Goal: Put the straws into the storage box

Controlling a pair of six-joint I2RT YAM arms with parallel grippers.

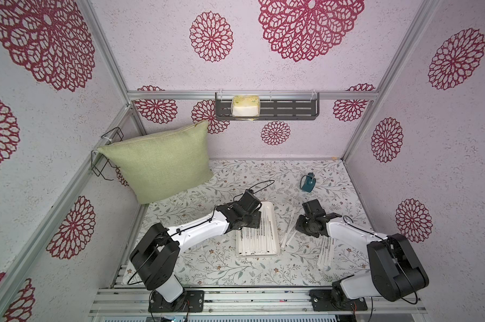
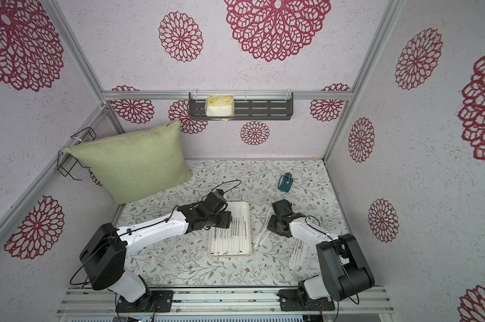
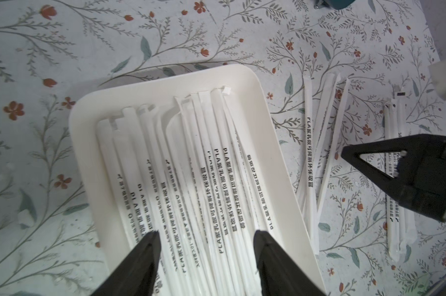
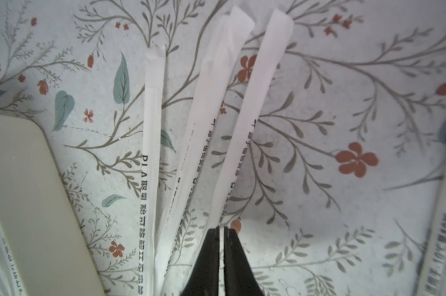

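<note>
The white storage box (image 1: 277,230) holds a row of several paper-wrapped straws (image 3: 198,162), lying lengthwise. My left gripper hangs over the box, open, its fingers apart above the straws with none gripped. Between the box and my right gripper, a few wrapped straws (image 4: 153,128) lie on the table, the rightmost straw (image 4: 247,118) tilted away from the others. Low at that straw's side my right gripper is shut. Only a thin gap shows between its fingertips, and no straw can be made out in it.
More wrapped straws (image 1: 325,252) lie right of my right gripper. A teal bottle (image 1: 307,182) stands at the back right. A green cushion (image 1: 161,161) leans at the back left. The tabletop between cushion and bottle is free.
</note>
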